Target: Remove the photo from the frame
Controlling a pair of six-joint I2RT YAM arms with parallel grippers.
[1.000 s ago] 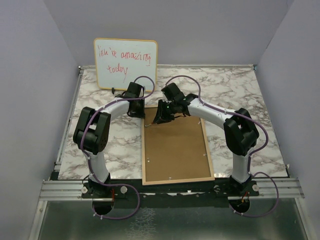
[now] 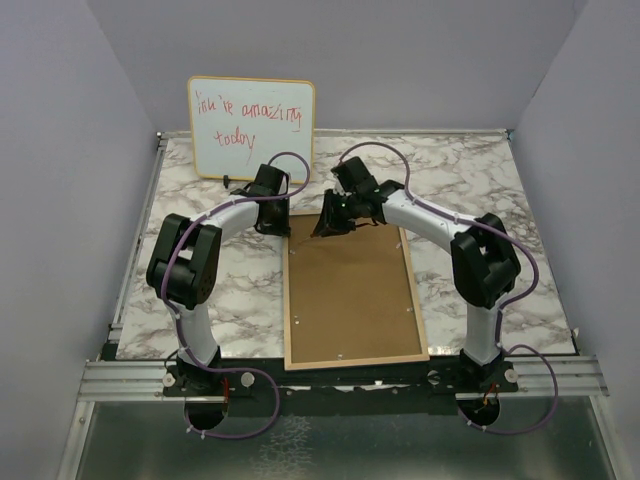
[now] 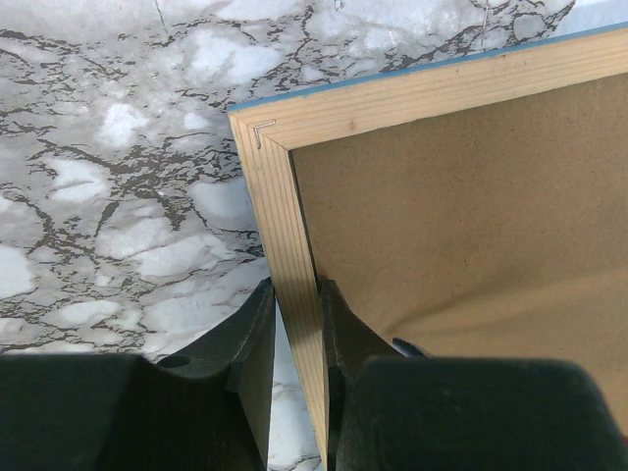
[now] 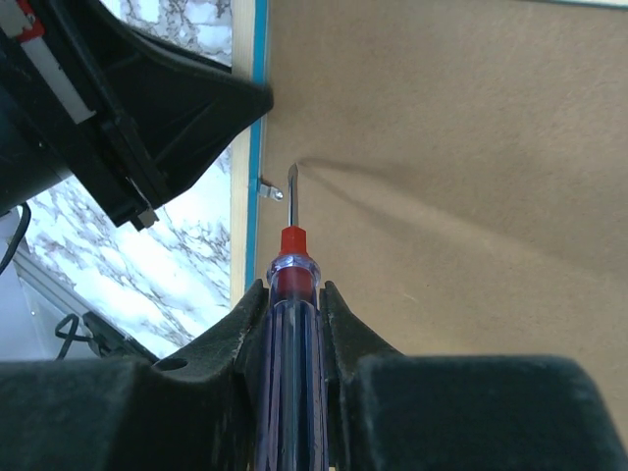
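The picture frame [image 2: 287, 310] lies face down, with its brown backing board [image 2: 350, 300] showing. My left gripper is shut on the wooden side bar [image 3: 282, 221], a little below a mitred corner. My right gripper is shut on a screwdriver with a clear handle [image 4: 294, 339] and red collar [image 4: 293, 240]. Its thin metal tip [image 4: 292, 186] is over the board, just beside a small metal tab [image 4: 270, 190] at the frame's inner edge. Whether the tip touches the board cannot be told. The photo is hidden.
More small tabs [image 2: 295, 321] line the frame's inner edges. A whiteboard [image 2: 252, 130] with red writing stands behind the frame on the left. Bare marble tabletop [image 2: 470, 180] lies to the right. The left fingers [image 4: 221, 108] are close to the screwdriver tip.
My right gripper and the screwdriver have shifted right and slightly back, so the tip is farther from the left bar. The left arm and the frame have stayed put.
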